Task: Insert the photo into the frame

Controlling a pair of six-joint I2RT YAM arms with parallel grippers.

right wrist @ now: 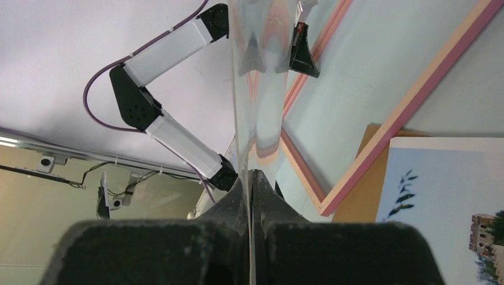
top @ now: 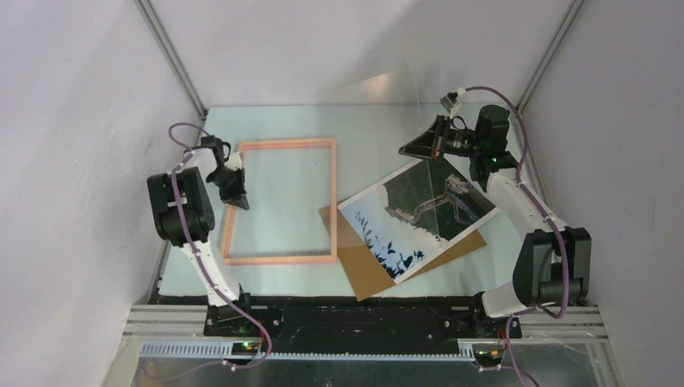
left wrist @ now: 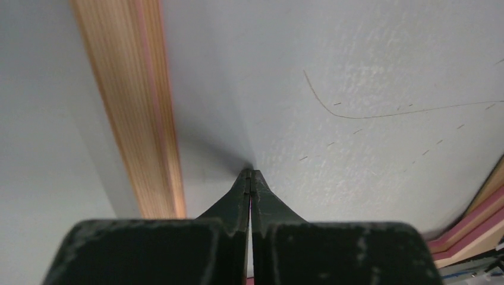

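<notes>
The wooden frame lies on the left half of the table with nothing but bare table and a corner of the brown backing board inside it. My left gripper is shut with nothing between its fingers, over the bare surface just right of the frame's left bar. The landscape photo lies tilted on the brown backing board, right of the frame. High on the right, my right gripper is shut on a clear, bending sheet that rises between its fingertips. From the top this sheet is barely visible.
One corner of the backing board lies at the frame's right bar. White walls close off both sides. The table is clear in front of the frame and behind it.
</notes>
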